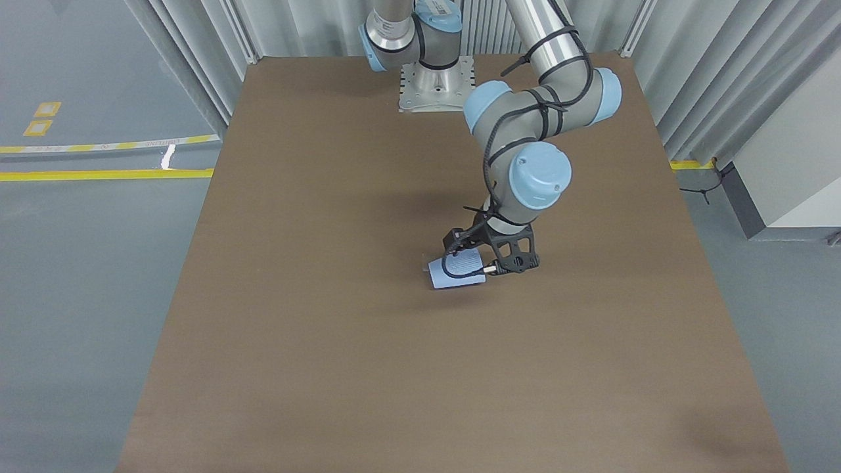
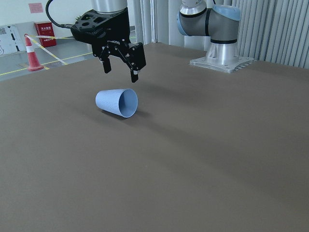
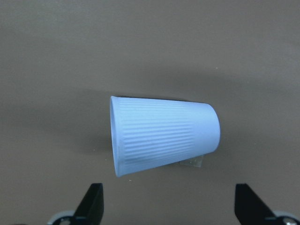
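Observation:
A pale blue ribbed cup [image 3: 159, 133] lies on its side on the brown table. In the left view the cup [image 2: 108, 100] has its mouth facing right and sits below my black gripper [image 2: 120, 72], which stands open above it with nothing between its fingers. In the front view the gripper partly covers the cup [image 1: 451, 279]. The wrist view shows the two fingertips [image 3: 93, 201] apart at the bottom of the frame, with the cup between and beyond them, not touched. A small clear patch shows at the cup's edge.
The table [image 1: 331, 331] is otherwise bare around the cup. The base of my arm [image 2: 222, 41] on a mounting plate stands at the back. Curtains line the back of the table, with floor to either side.

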